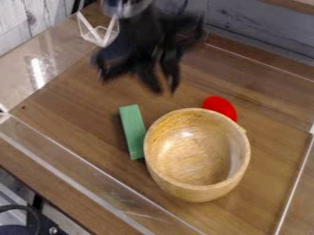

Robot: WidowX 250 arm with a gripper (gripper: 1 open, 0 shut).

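Observation:
My gripper [138, 69] is a dark, blurred shape at the upper middle, raised above the table; whether anything is between its fingers cannot be told. Below it stand a pale wooden bowl [196, 156], a green block [134, 130] lying just left of the bowl, and a red round object [218, 106] just behind the bowl's right side, partly hidden by it.
A white wire-like item [95, 29] is at the back left, partly behind the arm. The wooden table [73, 119] is clear at left and back right. Raised edges run along its front left and right.

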